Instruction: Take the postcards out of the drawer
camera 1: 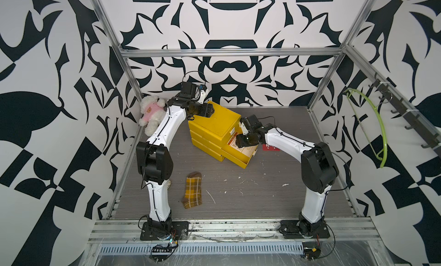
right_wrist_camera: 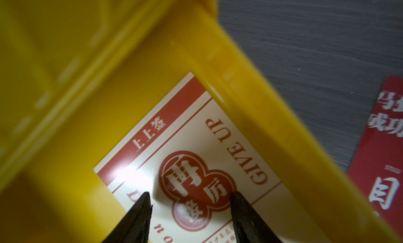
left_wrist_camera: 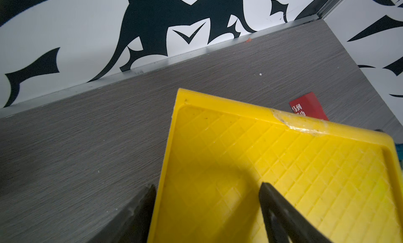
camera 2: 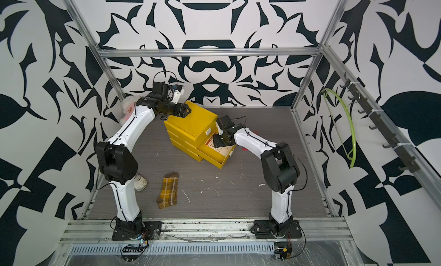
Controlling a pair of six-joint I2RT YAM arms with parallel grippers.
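The yellow drawer cabinet (camera 1: 219, 121) stands near the middle of the floor, its low drawer (camera 1: 238, 161) pulled out to the right. Inside that drawer lies a white and red postcard (right_wrist_camera: 197, 133), flat against the bottom near one side wall. My right gripper hangs over the card with its fingers apart; whether they touch it, I cannot tell. At the cabinet's top left edge, my left gripper is parted, one finger past the edge and the other over the yellow top (left_wrist_camera: 285, 171). A red postcard (right_wrist_camera: 377, 159) rests on the floor outside the drawer.
A plaid sock (camera 1: 193, 190) lies on the front floor, with a pale shoe-like item (camera 2: 140, 182) to its left. By the left wall sits a white plush toy (camera 1: 151, 113) in pink. Floor in front of the drawer is mostly clear.
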